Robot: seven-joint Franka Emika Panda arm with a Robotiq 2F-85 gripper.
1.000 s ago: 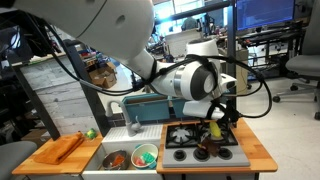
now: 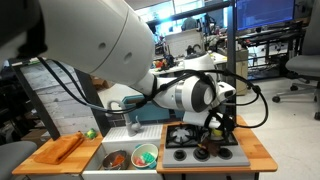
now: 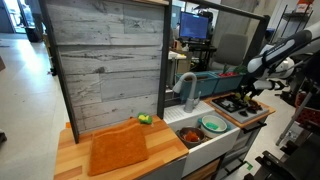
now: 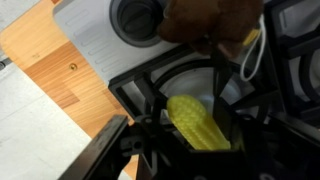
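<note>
In the wrist view, a yellow, bumpy, rounded object (image 4: 197, 122) lies between the fingers of my gripper, above a dark stove grate. Whether both fingers press on it cannot be made out. The first exterior view shows the gripper (image 2: 217, 127) low over the right part of the stove (image 2: 182, 155), with the yellow object partly hidden by it. A brown soft-looking thing (image 4: 215, 22) with a pale cord lies on the stove close by. It also appears as a dark brown lump (image 2: 204, 151) near the front knobs.
Left of the stove, the sink (image 2: 117, 155) holds a reddish pot and a green-white bowl (image 2: 145, 155). An orange cloth (image 2: 58, 149) lies on the far left counter. Bare wooden counter (image 2: 258, 153) borders the stove's right side. A faucet (image 3: 192, 88) rises behind the sink.
My arm has come lower and tilted toward the stove. The yellow object, earlier plainly visible upright below the gripper, is now more covered by it. The brown thing stays near the front knobs.
</note>
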